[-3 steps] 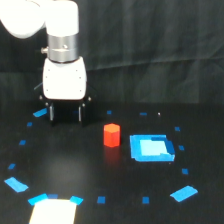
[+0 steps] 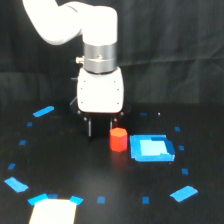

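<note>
A red block (image 2: 118, 141) sits on the dark table near the middle of the camera view, just left of a blue square tray (image 2: 166, 156) with a pale inside. My gripper (image 2: 101, 126) is low, just left of and partly behind the block. Its dark fingers stand apart and nothing shows between them. The right finger is close to the block's upper left side; whether it touches cannot be made out against the dark background.
Blue tape strips (image 2: 184, 193) and small blue marks are scattered over the table. At the lower left edge lies a pale square (image 2: 52, 212). The front middle of the table is clear.
My gripper has moved right and lower, from the left side to beside the block. The red block has shifted slightly right and toward the camera and looks turned. The tray stays put.
</note>
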